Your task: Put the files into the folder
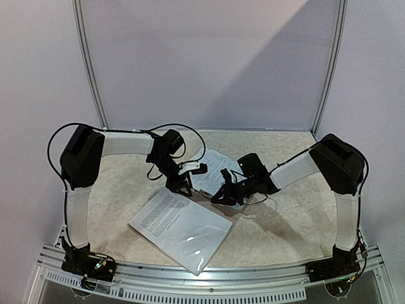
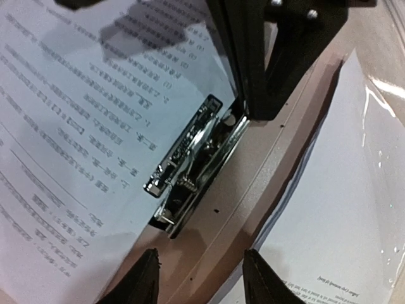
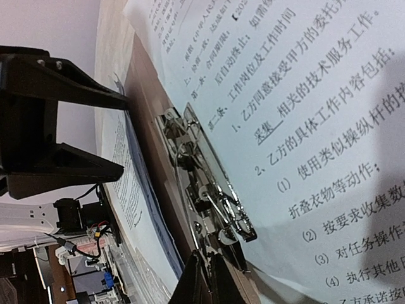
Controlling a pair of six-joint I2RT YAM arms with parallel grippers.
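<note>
The folder's metal clip [image 2: 190, 158] lies along the edge of a printed sheet [image 2: 69, 126], with tan backing [image 3: 149, 101] showing beside it. A second file in a clear sleeve [image 1: 180, 225] lies toward the front. My left gripper is open just short of the clip, its fingers apart. My right gripper is at the clip's near end; whether anything is between its fingertips is unclear. In the left wrist view, the right gripper's black parts reach over the clip's far end.
The two arms are close together at the middle of the table [image 1: 291, 228]. Bare table shows at both sides; walls enclose the back and sides, and a metal rail runs along the front.
</note>
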